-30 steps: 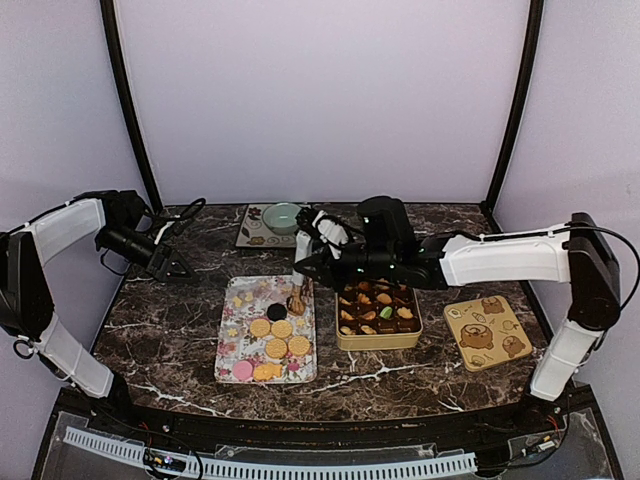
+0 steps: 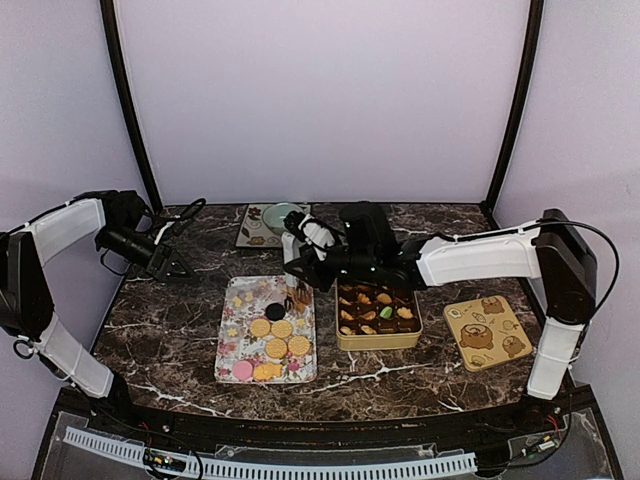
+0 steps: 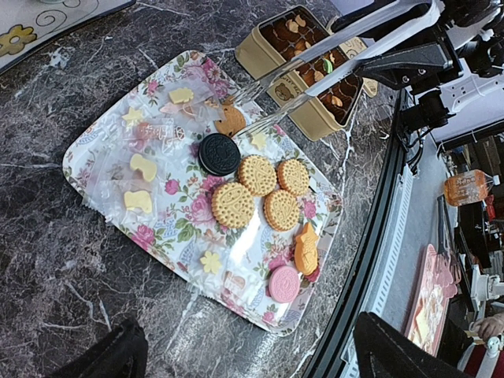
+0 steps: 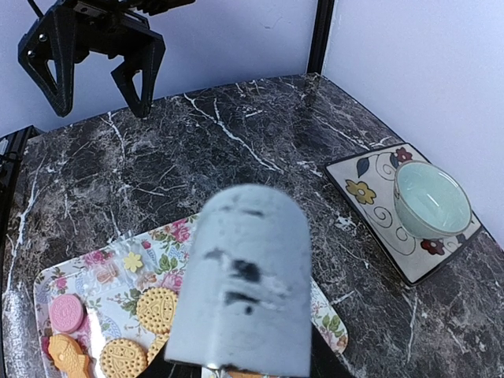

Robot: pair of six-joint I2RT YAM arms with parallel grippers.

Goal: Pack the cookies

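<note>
A floral tray [image 2: 230,340] holds a dark sandwich cookie [image 3: 219,153], several round biscuits [image 3: 233,204], a pink cookie [image 3: 284,283], fish-shaped cookies [image 3: 305,253] and small wrapped pieces. My right gripper reaches over the tray's back-right corner, the long pale tongs it holds parted around a brown cookie [image 3: 231,120] beside the dark one. The pale end of a held pair of tongs fills the middle of the right wrist view. My left gripper [image 2: 172,268] hangs open and empty over the left of the table. A tin [image 2: 377,341] with filled compartments stands right of the tray.
A patterned board with a pale green bowl [image 4: 431,198] sits at the back. The tin's bear-printed lid [image 2: 487,334] lies at the right. The marble table is clear at the left and along the front.
My right gripper and arm have moved slightly left toward the dark cookie. The left arm has stayed still.
</note>
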